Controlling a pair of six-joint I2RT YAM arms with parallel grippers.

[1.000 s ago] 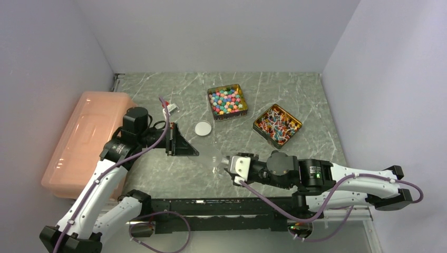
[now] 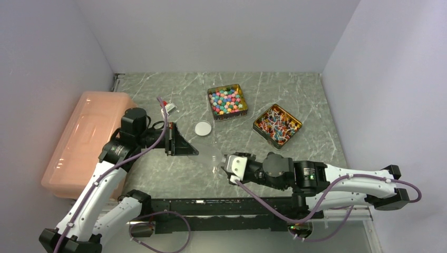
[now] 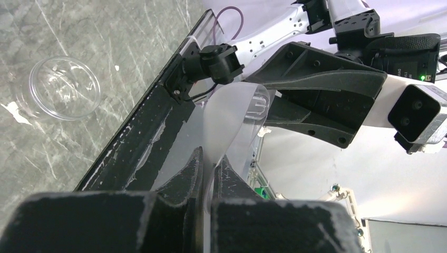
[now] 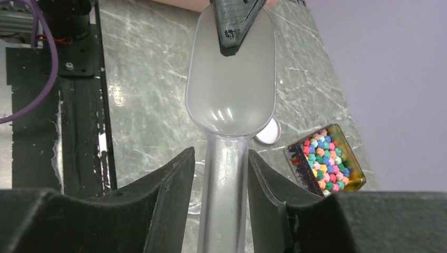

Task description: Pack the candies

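A translucent plastic scoop (image 2: pixel 207 154) is held between my two grippers, above the table. My left gripper pinches the wide end of its bowl. On the opposite side, my right gripper is shut on the scoop's handle (image 4: pixel 224 195). The bowl (image 4: pixel 232 89) looks empty in the right wrist view. Below, a clear round container (image 3: pixel 66 88) stands on the table, and a white round lid (image 2: pixel 203 128) lies further back. Colourful round candies fill one tin (image 2: pixel 230 116); wrapped candies fill another tin (image 2: pixel 259 130).
A large pinkish box (image 2: pixel 79 142) takes up the left side. Close to it lies a small white object with a red part (image 2: pixel 169 108). Grey walls bound the table on three sides. Bare tabletop (image 2: pixel 311 100) shows at the back right.
The right arm has shifted slightly to the left, towards the left gripper. The left arm looks nearly still, and both grippers stay on the scoop.
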